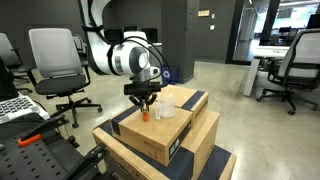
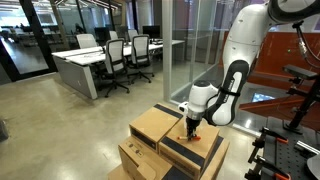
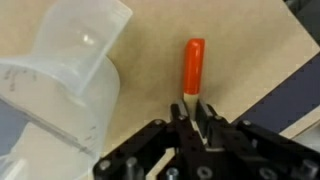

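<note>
A slim marker-like stick (image 3: 193, 66), orange-red toward its far end and pale nearer me, runs into my gripper in the wrist view. My fingers are shut on its pale part. In exterior view 1 the gripper (image 1: 145, 105) points down over the cardboard box top, and the orange end (image 1: 145, 115) shows just below it. Whether the stick touches the box cannot be told. Exterior view 2 shows the gripper (image 2: 190, 130) low over the same surface, with the stick's pale and orange parts both in sight.
Two translucent cups stand close beside the gripper; one, a clear cup (image 3: 82, 35), is large in the wrist view. The cardboard box top (image 1: 178, 124) is bare toward its front right. A dark stripe (image 3: 270, 108) runs along the cardboard.
</note>
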